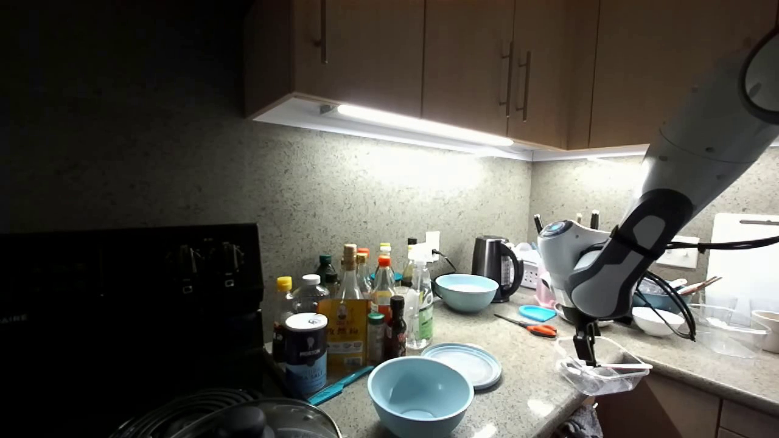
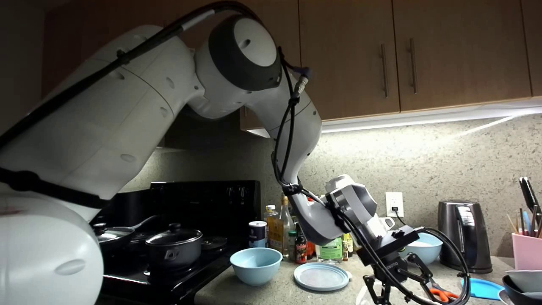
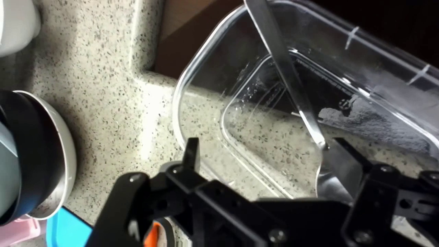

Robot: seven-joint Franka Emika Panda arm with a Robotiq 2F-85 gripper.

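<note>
A clear plastic container (image 3: 224, 105) sits at the counter's corner, partly out past the edge, with pale powder (image 3: 370, 125) at one end. Inside it lies a metal spoon (image 3: 284, 68), its handle reaching over the far rim. My gripper is open above the near side of the container, the fingers wide apart. The right finger covers part of the spoon's bowl; whether they touch, I cannot tell. In exterior view 1 the gripper (image 1: 586, 351) points down into the container (image 1: 602, 381). Exterior view 2 cuts off most of the container below the gripper.
Stacked bowls (image 3: 66, 164) and a blue item (image 3: 68, 230) lie left in the wrist view. Orange-handled scissors (image 1: 541, 331) rest behind the container. A blue bowl (image 1: 420, 394) and plate (image 1: 467, 365) stand nearer the stove. Bare counter (image 1: 526, 372) lies between plate and container.
</note>
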